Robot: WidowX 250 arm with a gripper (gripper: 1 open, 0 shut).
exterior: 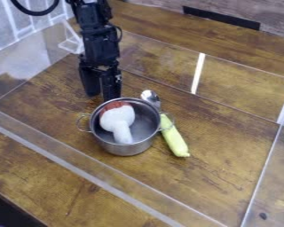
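Note:
My black gripper [102, 87] hangs low just behind a steel pot [147, 133], its fingers pointing down near the pot's back rim; their exact opening is hard to make out. Inside the pot lies a white object [118, 121] with a red patch at its upper end. A pale yellow-green corn-like vegetable [174, 140] lies to the right of the pot, beside a small silver utensil [151, 98].
The wooden table [227, 115] has free room to the right, at the back and at the front left. Clear panels or edges run along the left and right sides.

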